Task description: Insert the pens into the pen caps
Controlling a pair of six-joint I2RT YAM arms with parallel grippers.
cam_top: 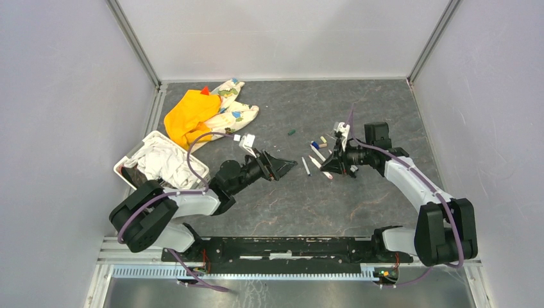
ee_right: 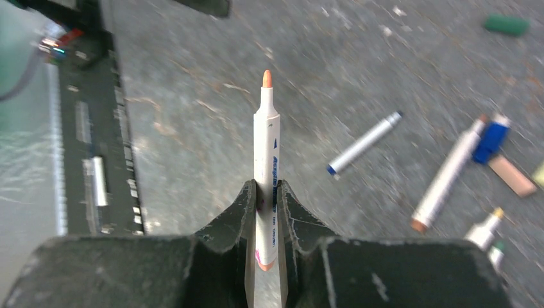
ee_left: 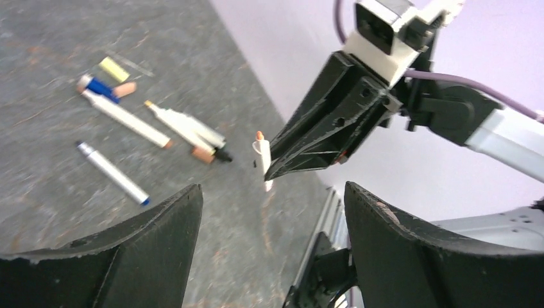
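Observation:
My right gripper (cam_top: pixel 326 165) is shut on a white pen with an orange tip (ee_right: pixel 267 147), held upright between its fingers in the right wrist view. My left gripper (cam_top: pixel 282 168) is part open and empty, left of the pens. On the mat lie a white pen with dark blue ends (ee_left: pixel 112 171), a longer white pen with orange end (ee_left: pixel 125 119), white pens (ee_left: pixel 183 128), a blue cap (ee_right: pixel 491 140), an orange cap (ee_right: pixel 511 175), a yellow cap (ee_left: pixel 113 69) and a dark green cap (ee_right: pixel 505 24) farther back.
A white basket of cloths (cam_top: pixel 163 160) stands at the left, with orange and patterned cloth (cam_top: pixel 192 112) behind it. The grey mat (cam_top: pixel 321 205) is clear in front and at the back right.

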